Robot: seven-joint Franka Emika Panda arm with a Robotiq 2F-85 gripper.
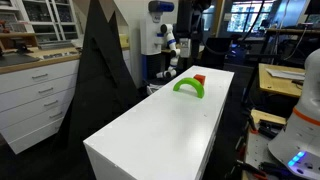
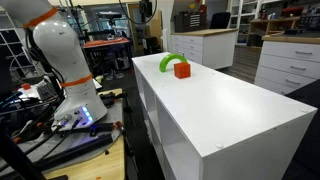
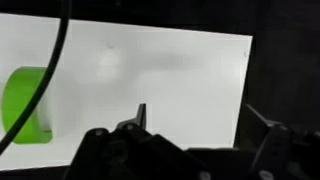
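Note:
A green arch (image 1: 190, 86) stands upright on the long white table. Close beside it sits a small red block (image 1: 200, 78); in exterior view 2 this red block (image 2: 182, 71) is in front of part of the green arch (image 2: 166, 61). From the wrist, the green arch (image 3: 22, 97) shows at the left edge, partly crossed by a black cable, and the red block is out of sight. My gripper is open, its dark fingers wide apart above the table with nothing between them.
Most of the white table (image 1: 150, 125) is bare. A black cable (image 3: 48, 75) hangs across the wrist view's left side. Drawer cabinets (image 1: 38, 95) line the room, beyond a dark gap beside the table.

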